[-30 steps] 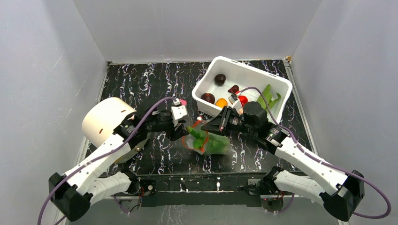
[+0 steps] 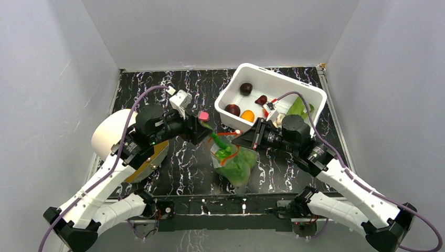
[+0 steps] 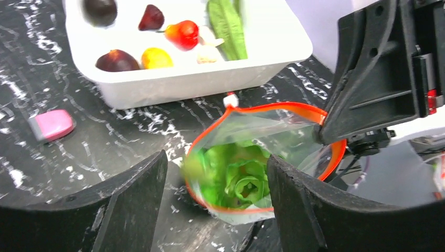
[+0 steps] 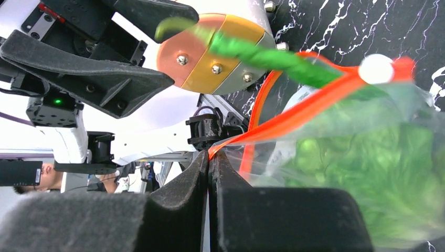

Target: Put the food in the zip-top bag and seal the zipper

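Note:
A clear zip top bag with an orange zipper rim hangs from my right gripper. In the right wrist view that gripper is shut on one end of the orange rim. The bag's mouth gapes in the left wrist view, with green leafy food inside. A long green vegetable sticks up out of the mouth toward my left gripper. Left of the bag, the left gripper stands open, its fingers apart and nothing held between them. A white slider sits on the rim.
A white bin behind the bag holds several food items, among them an orange and green pods. A pink block lies left of it. A cream cylinder stands at the left; dark table lies bare around the bag.
The bag has swung about below the right gripper, and the right arm has shifted slightly. My left gripper has moved back, beside the bag's mouth.

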